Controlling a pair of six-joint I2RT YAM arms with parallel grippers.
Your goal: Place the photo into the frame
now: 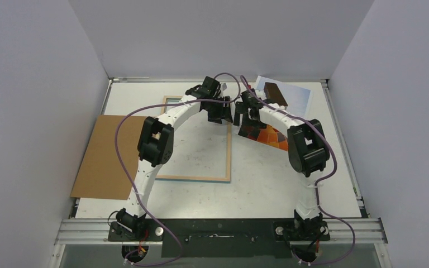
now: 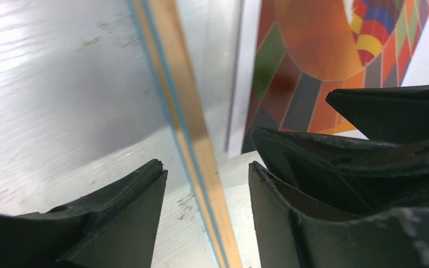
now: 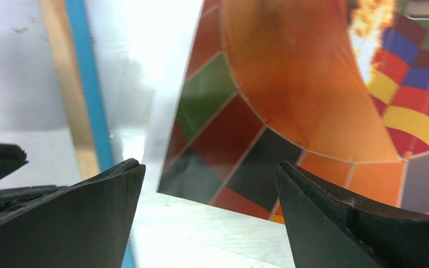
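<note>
The wooden frame with a blue edge lies flat on the white table, left of centre. My left gripper is at its right side bar; the fingers stand apart with the bar running between them, and gaps show on both sides. To the right lies the hot-air-balloon photo, tilted relative to the frame. Over the photo's lower left corner, my right gripper is open with nothing gripped. Both grippers are close together, so the arms cover the frame's upper right corner in the top view.
A brown board lies left of the frame, against its left side. Bare table shows in front of the photo. The walls stand close on the left, right and back.
</note>
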